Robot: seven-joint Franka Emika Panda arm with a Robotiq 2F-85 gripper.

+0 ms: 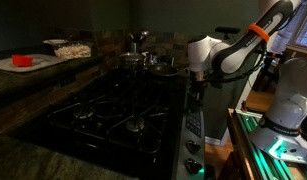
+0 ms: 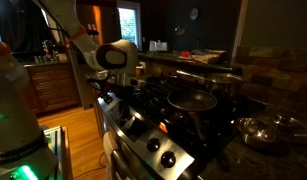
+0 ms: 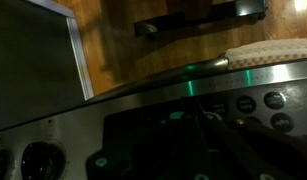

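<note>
My gripper is shut over the stove's front control panel, and nothing shows between its dark fingers. In exterior view 1 the arm's white wrist hangs at the front right edge of the black gas stove. The fingers are dark and hard to make out there. Below the panel runs a long oven handle with a pale towel over it. Whether the fingers touch the panel cannot be told.
A frying pan and a pot stand on the stove. Steel bowls lie on the counter beside it. A red item rests on a white tray at the far left. Knobs line the stove front.
</note>
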